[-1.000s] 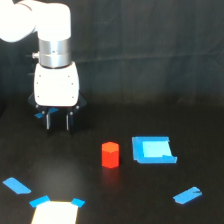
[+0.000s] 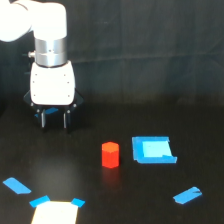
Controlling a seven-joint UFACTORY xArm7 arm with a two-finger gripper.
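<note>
A small red block rests on the black table near the middle of the view. Behind it and to its left, my gripper points downward, its two dark fingers spread apart with nothing between them. It is clear of the block. Right of the block lies a pale square bordered by blue tape.
A bright whitish square with blue tape at its corners lies at the front edge, partly cut off. Loose tape strips lie at the left and right. Dark table surface between them is bare.
My gripper has shifted slightly left and remains open. The red block and the taped squares have not moved.
</note>
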